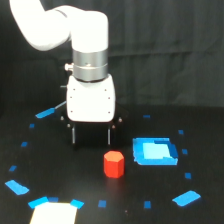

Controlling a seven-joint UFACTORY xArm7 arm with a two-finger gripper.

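A red hexagonal block (114,164) stands on the black table near the middle of the camera view. My gripper (93,138), under its white hand, hangs above the table, up and to the left of the block in the picture. Its thin dark fingers are spread apart, hard to make out against the black background. Nothing shows between them, and they look clear of the block.
Right of the block lies a blue square frame (137,144) with a pale, partly blue middle. Blue tape strips (17,187) and small marks dot the table. A pale sheet (54,213) lies at the front left. Bare table surrounds the block.
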